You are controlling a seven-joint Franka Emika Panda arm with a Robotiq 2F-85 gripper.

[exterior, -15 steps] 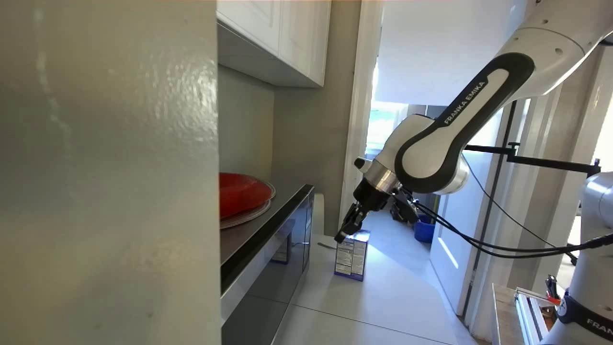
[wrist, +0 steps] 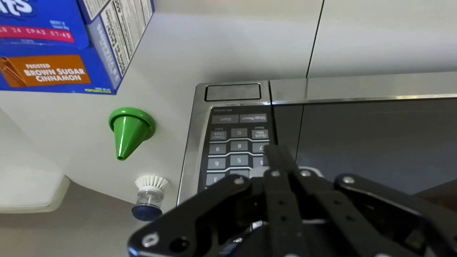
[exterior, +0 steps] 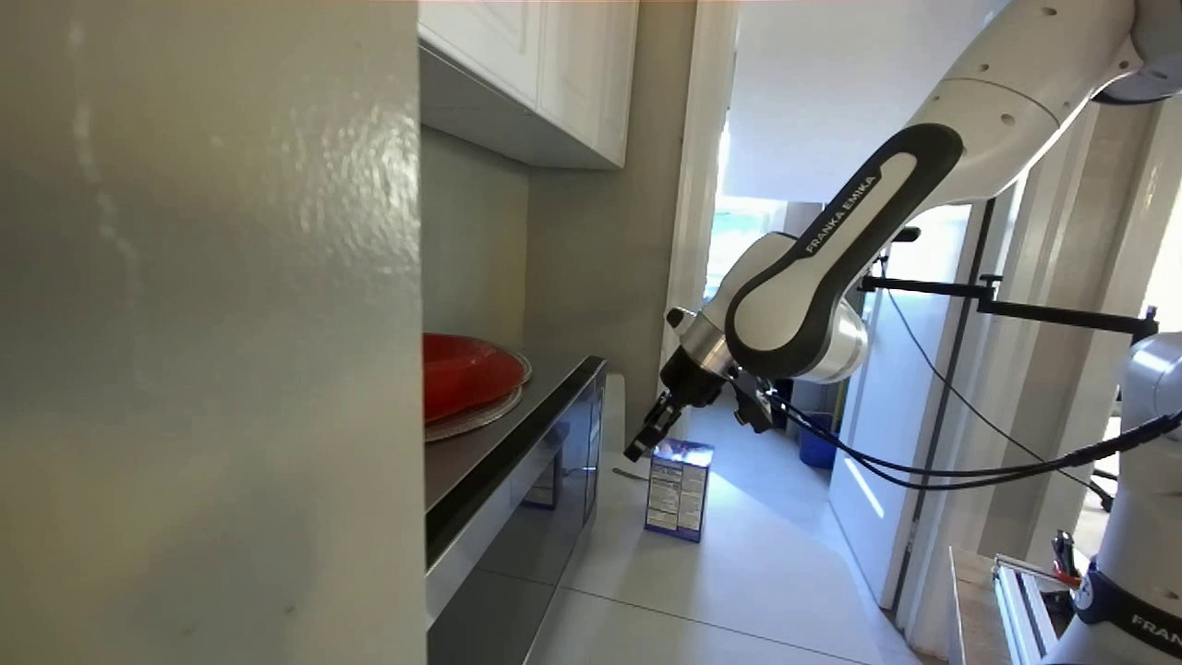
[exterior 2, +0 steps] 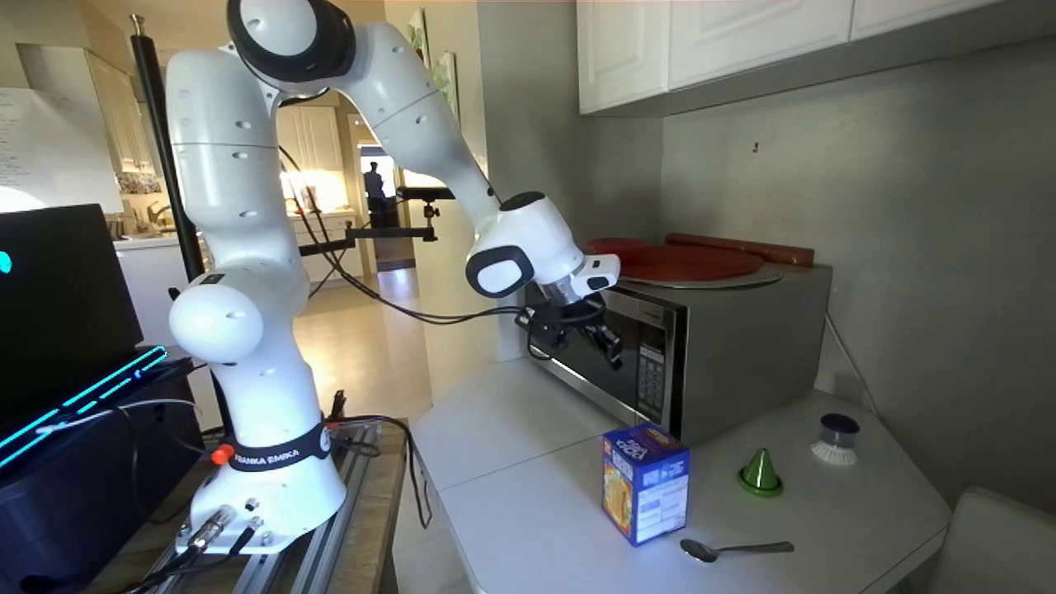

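My gripper is shut, with nothing showing between its fingers. In the wrist view it hangs in front of the microwave keypad (wrist: 238, 143), its fingertips over the right-hand column of number buttons. Whether they touch the panel I cannot tell. The second exterior view has the gripper (exterior 2: 615, 356) close to the keypad, just before the front of the microwave (exterior 2: 757, 346), whose door is closed. From the other side, the gripper (exterior: 637, 449) points down and toward the microwave's front (exterior: 532, 499), seemingly apart from it.
A blue snack box (exterior 2: 645, 485) stands on the counter before the microwave, with a spoon (exterior 2: 737, 549) beside it. To the microwave's side are a green cone (exterior 2: 761, 473) and a brush (exterior 2: 836, 437). Red lids (exterior 2: 693, 262) lie on top. The counter's left part is clear.
The arm and gripper have moved left in the first exterior view, closer to the microwave's front. The box and the red lids have stayed put.
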